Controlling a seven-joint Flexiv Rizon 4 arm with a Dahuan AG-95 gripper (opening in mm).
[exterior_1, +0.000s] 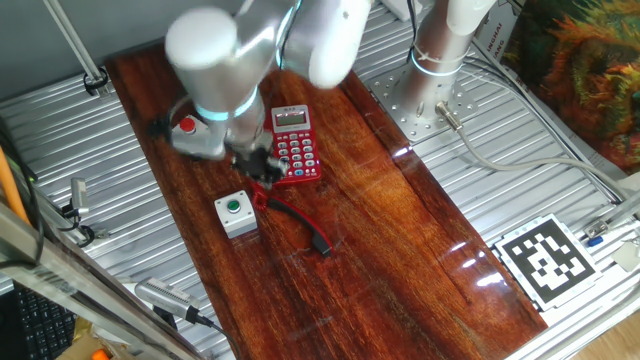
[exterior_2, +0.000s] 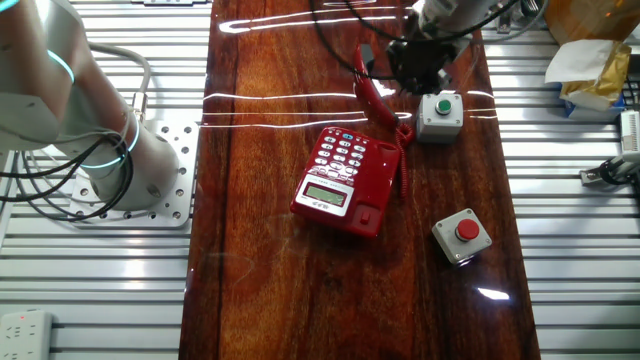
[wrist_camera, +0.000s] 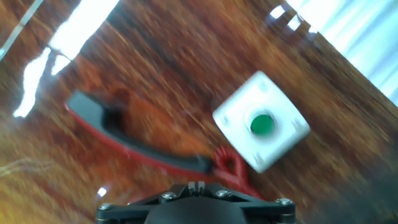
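A red desk telephone with a keypad and small display rests on the wooden board. Its red and black handset lies off the base on the wood, the coiled red cord at one end. Beside that end stands a white box with a green button. My gripper looks shut, its small fingertips together at the bottom of the wrist view with nothing visible between them. In exterior view 1 the gripper, blurred, hangs above the area between phone and green-button box, covering part of the phone's edge.
A second white box with a red button stands near the board's edge; my arm partly covers it in exterior view 1. A black-and-white marker lies on the metal slats. Much of the wooden board is bare.
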